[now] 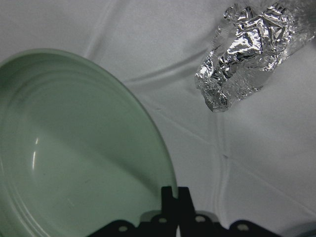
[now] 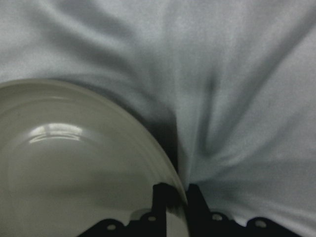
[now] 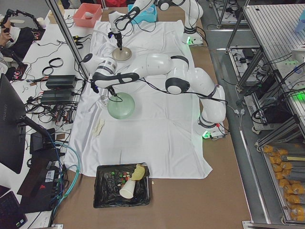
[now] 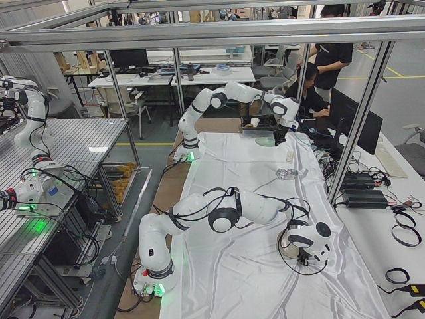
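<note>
A green plate (image 1: 74,138) hangs above the white cloth, with my left gripper shut on its rim; crumpled foil (image 1: 247,49) lies on the cloth, upper right in the left wrist view. In the camera left view the green plate (image 3: 121,107) is mid-cloth, under the left arm. My right gripper is partly open around the rim of a beige plate (image 2: 74,158) at the far end of the cloth, also seen in the camera left view as a tan disc (image 3: 122,56).
A black bin (image 3: 109,191) with small items stands at the cloth's near end. A pale glove-like item (image 3: 99,127) lies left of the green plate. The near middle of the cloth is clear. Cables and monitors crowd the left desk.
</note>
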